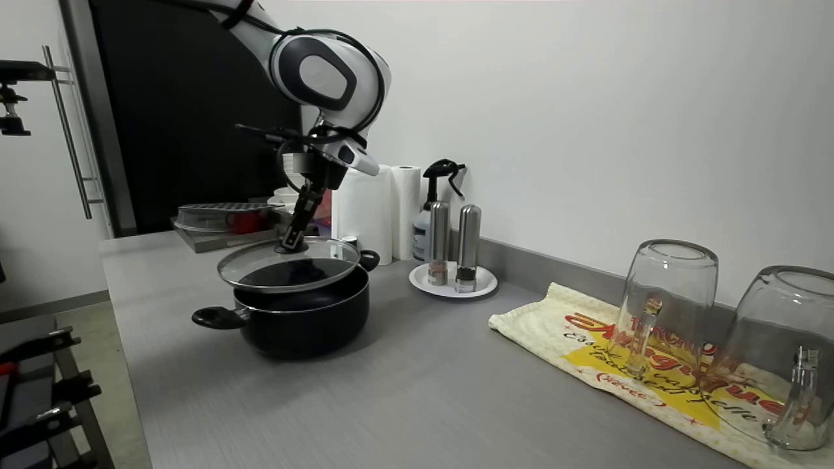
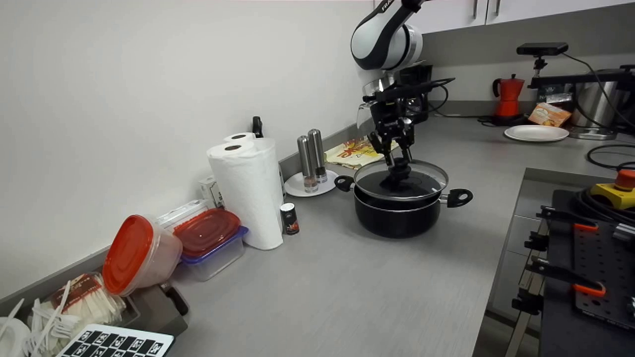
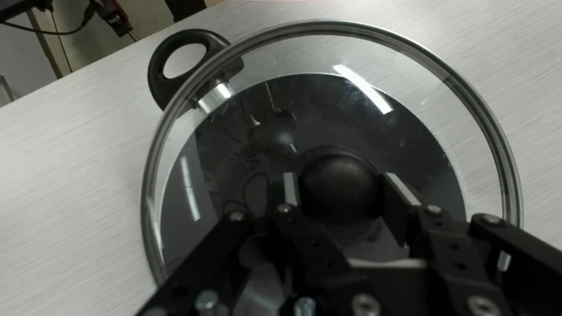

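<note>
A black pot (image 1: 309,327) with two side handles stands on the grey counter. Its glass lid (image 1: 337,266) has a metal rim and is held over the pot's mouth by my gripper (image 1: 292,241). In exterior view 1 the lid is tilted and shifted slightly to the left, with the pot's dark inside showing below its right part. From exterior view 2, the gripper (image 2: 400,161) points down onto the lid's black knob (image 2: 399,170). The wrist view has the knob (image 3: 340,184) between the two fingers, which are shut on it. One pot handle (image 3: 158,71) shows beyond the lid's rim.
Two steel grinders stand on a white plate (image 1: 490,284) near the wall. Paper towel rolls (image 2: 247,196) and a small shaker (image 2: 289,219) are also near the pot. Glass mugs (image 1: 664,312) rest upside down on a cloth (image 1: 539,312). The counter's front is clear.
</note>
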